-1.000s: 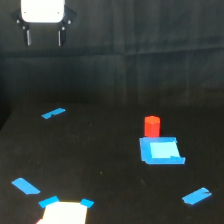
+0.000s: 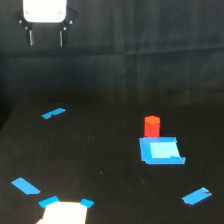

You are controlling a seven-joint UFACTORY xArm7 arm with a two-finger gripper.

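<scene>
A white gripper (image 2: 47, 34) hangs at the top left, high above the dark table, its two thin fingers apart with nothing between them. A small red block (image 2: 152, 127) stands upright at the right of centre, just behind a pale light-blue square (image 2: 163, 150) framed by blue tape (image 2: 147, 159).
The dark table (image 2: 100, 160) is mostly clear, with blue tape strips (image 2: 25, 186) at the left and right. A pale object (image 2: 65, 214) is cut off at the bottom edge. A dark cloth backdrop closes off the back.
The gripper has shifted slightly to the right. The red block and the things on the table look unchanged.
</scene>
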